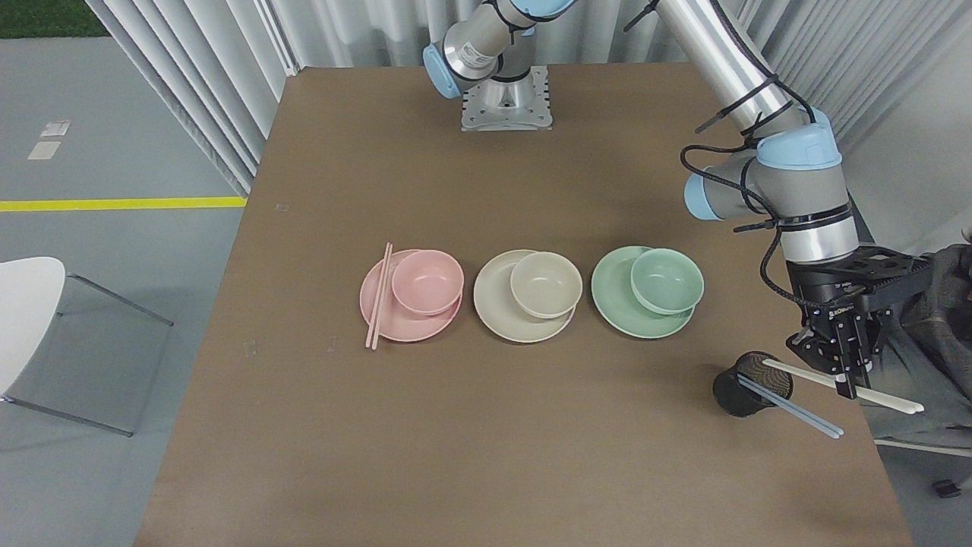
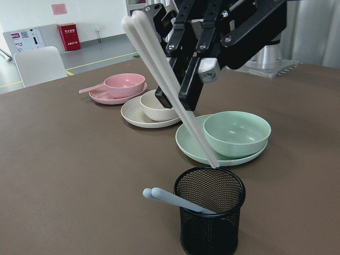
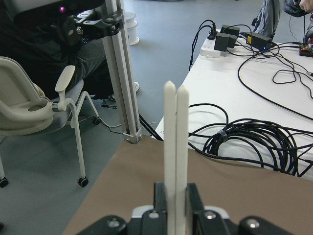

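Observation:
My gripper (image 1: 843, 369) is shut on a pair of white chopsticks (image 2: 155, 58), held aslant above a black mesh cup (image 2: 209, 228) at the table's right edge, which holds grey-blue chopsticks (image 1: 793, 409). In the wrist view the white chopsticks (image 3: 175, 147) stand up between the fingers. Left of the cup, in the front view, are a green plate (image 1: 613, 301) with green bowl (image 1: 667, 281), a cream plate (image 1: 501, 314) with cream bowl (image 1: 547, 286), and a pink plate (image 1: 401, 328) with pink bowl (image 1: 427, 282) and pink chopsticks (image 1: 379, 296).
My own arm (image 1: 478, 50) stands at the back of the brown table (image 1: 474, 437). Its front is mostly bare. Past the right edge sits a person; the wrist view shows a white table (image 3: 259, 88) with coiled cables and a chair (image 3: 24, 98).

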